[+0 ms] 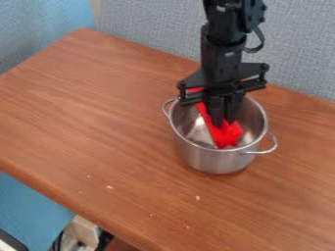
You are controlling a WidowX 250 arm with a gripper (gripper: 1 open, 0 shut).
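Note:
A steel pot [213, 159] with two wire handles stands on the right part of the wooden table. A bright red object [224, 132] is inside it, slanting up toward the upper left of the pot. My black gripper [220, 110] comes down from above into the pot, shut on the upper part of the red object. The fingertips are partly hidden by the red object and the dark gripper body.
The table is clear to the left and in front of the pot. A grey padded wall is behind it. Cables and small items lie below the table's front-left edge.

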